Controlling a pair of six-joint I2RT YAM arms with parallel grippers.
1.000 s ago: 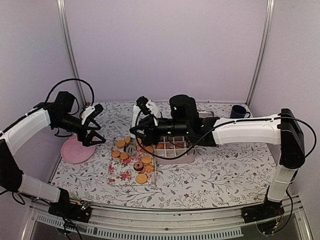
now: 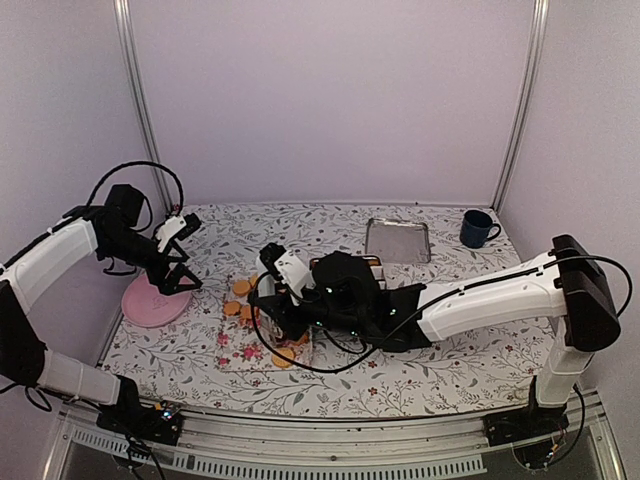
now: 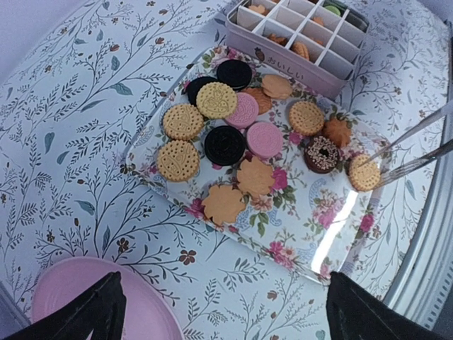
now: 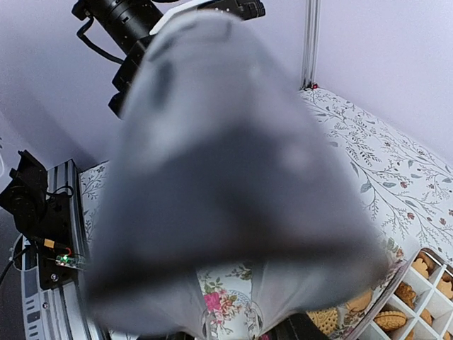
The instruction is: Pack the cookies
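Observation:
In the left wrist view, round, ring-shaped and flower-shaped cookies lie spread over a floral tray [image 3: 297,230]. The divided cookie box [image 3: 287,62] stands behind it, several compartments filled. My right gripper is closed around metal tongs, whose grey-white body [image 4: 233,191] blurs across most of the right wrist view. Their thin prongs [image 3: 417,163] come in from the right and straddle a round tan cookie [image 3: 364,173] at the tray's right end; whether they grip it, I cannot tell. My left gripper [image 2: 188,258] stands open and empty by the pink plate [image 2: 153,304].
A metal tray [image 2: 397,241] and a dark blue mug [image 2: 476,229] stand at the back right. The right arm [image 2: 480,308] crosses above the table and hides most of the box from the top. Free table lies at the back left.
My right gripper has moved toward the table's front with the tongs, dropping lower over the floral tray and covering more cookies. The left arm shifted slightly left.

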